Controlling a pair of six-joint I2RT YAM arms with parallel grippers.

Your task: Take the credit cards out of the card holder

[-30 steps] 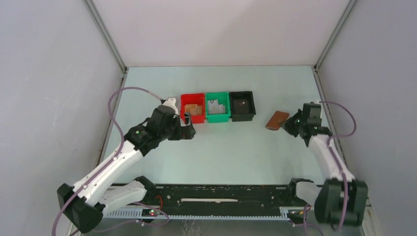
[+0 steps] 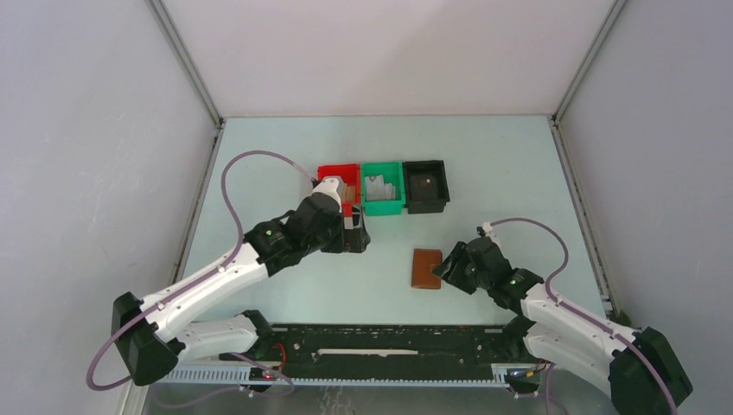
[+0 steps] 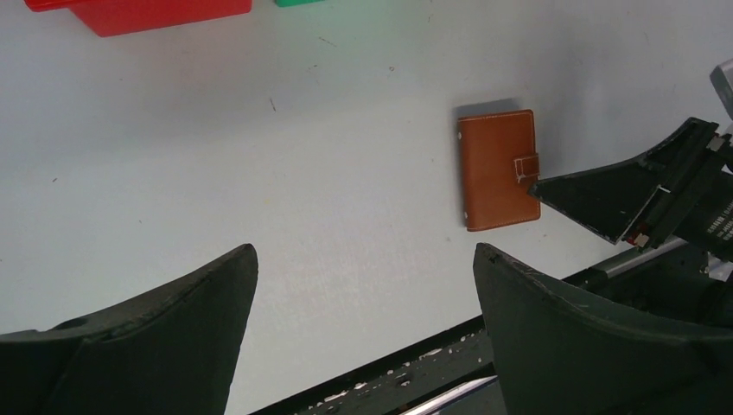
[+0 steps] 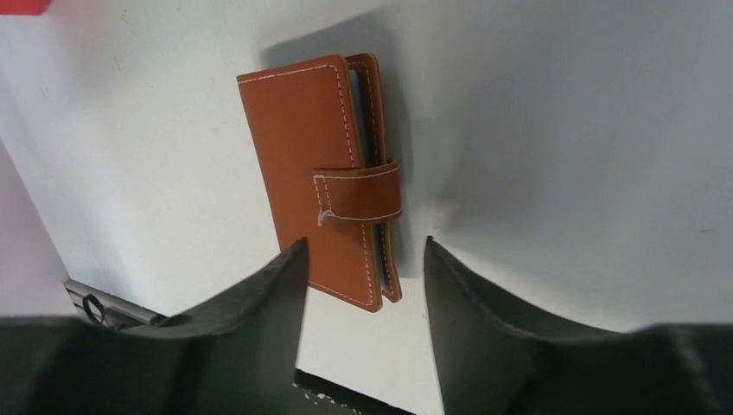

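Observation:
The brown card holder lies flat on the table, left of my right gripper. Its closing strap runs across the open side, and a thin grey-blue edge shows between the covers. In the right wrist view my right gripper stands open, its fingers apart with the holder beyond them and neither finger visibly clamped on it. My left gripper is open and empty; in the top view it hovers just in front of the red bin.
The green bin holds pale cards; the black bin stands to its right. Brownish items sit in the red bin. The table's left part is clear, and a dark rail runs along the front edge.
The card holder has come from the right side near the black bin to the front middle with my right gripper, which has since opened. My left gripper has shifted slightly right.

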